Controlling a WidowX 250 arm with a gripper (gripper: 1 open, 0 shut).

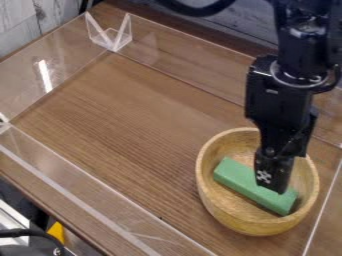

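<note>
My black gripper (pixel 274 158) hangs over a round yellow-tan bowl (pixel 214 192) at the lower right, open, its fingers pointing down into the bowl. A green block (pixel 251 188) lies tilted inside the bowl, just below the fingertips, with part of it hidden behind them.
The brown wooden tray floor (pixel 114 110) is mostly clear to the left of the bowl. A clear plastic piece (pixel 107 32) is at the upper back left. A tray wall runs along the left, with dark cables and a yellow item at the lower left.
</note>
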